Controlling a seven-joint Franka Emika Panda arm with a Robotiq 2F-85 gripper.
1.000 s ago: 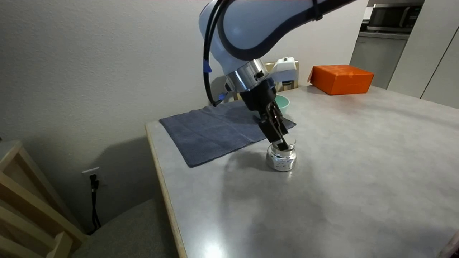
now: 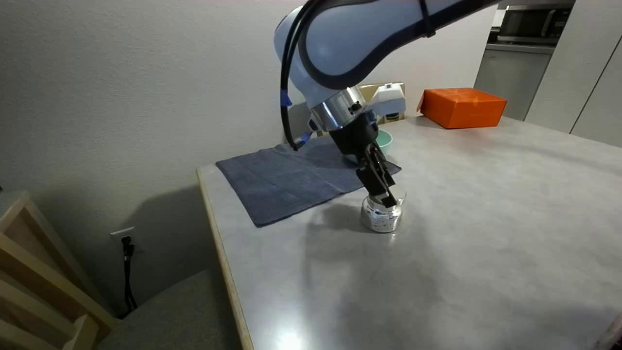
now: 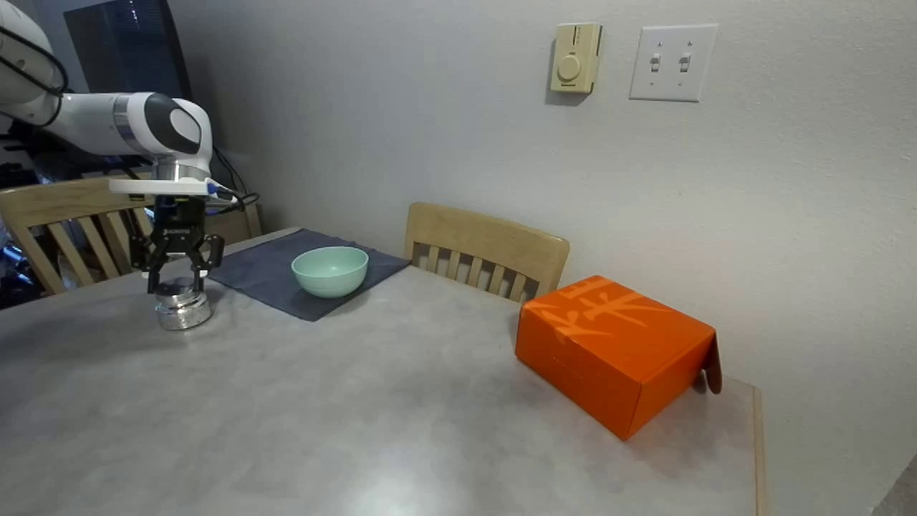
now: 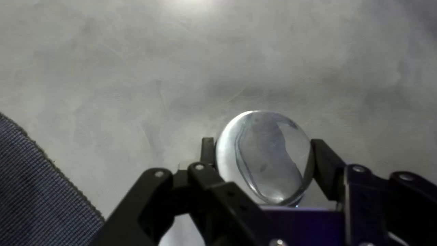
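Observation:
A shiny silver jar (image 2: 382,218) stands upright on the grey table. My gripper is shut on its round, mirror-like silver lid (image 4: 266,164), one finger on either side in the wrist view. In exterior view 2 the fingers point down around the lid (image 3: 175,289), which sits at the top of the jar (image 3: 183,314). From exterior view 1 the lid looks off-centre to the right over the jar; whether the two still touch I cannot tell. The lid hides most of the jar in the wrist view.
Behind the jar lies a dark blue cloth (image 2: 291,181), with a mint-green bowl (image 3: 331,271) on it. An orange box (image 3: 615,344) stands near the far end of the table (image 3: 370,404). Between box and jar the tabletop is clear.
My gripper has moved slightly to the right in exterior view 1, and the lid has shifted right with it. The jar's body stays in the same place.

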